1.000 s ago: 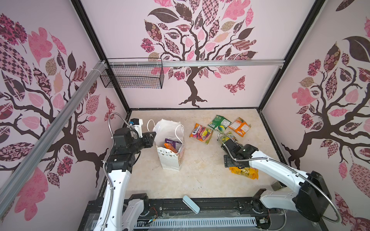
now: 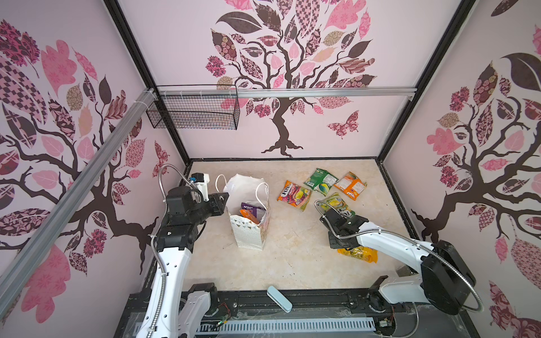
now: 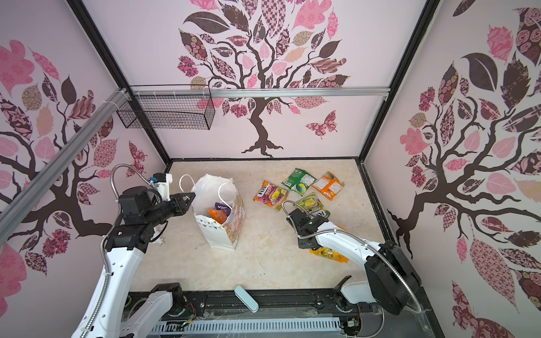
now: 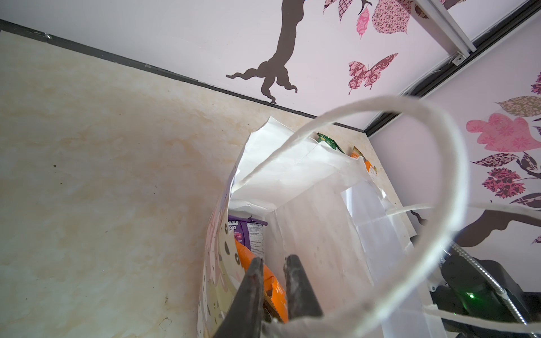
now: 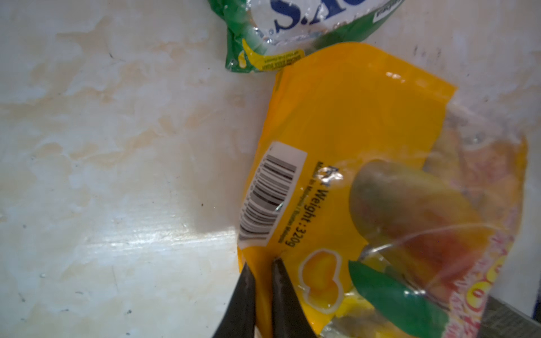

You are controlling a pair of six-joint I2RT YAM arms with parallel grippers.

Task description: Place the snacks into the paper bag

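Observation:
The white paper bag [image 2: 248, 233] stands upright at the left of the table, its mouth open. A purple packet [image 4: 254, 236] and an orange packet [image 4: 265, 270] lie inside it. My left gripper is at the bag's left side, part open with a narrow gap; a white handle [image 4: 450, 186] loops close to the camera and crosses low over the fingers. The yellow mango packet [image 5: 338, 186] lies flat at the front right. My right gripper is down at its near-left edge, fingers part open, with a strip of the packet between them; whether they pinch it is unclear.
Behind lie a pink packet [image 2: 294, 194], a green packet [image 2: 321, 180], an orange packet [image 2: 350, 185] and a yellow-green packet [image 2: 335, 202], partly under the right arm. A wire basket [image 2: 194, 112] hangs at the back left. The table's middle front is clear.
My right gripper has shifted slightly left and toward the front over the yellow packet's edge. The left arm, the bag and the packets look unmoved.

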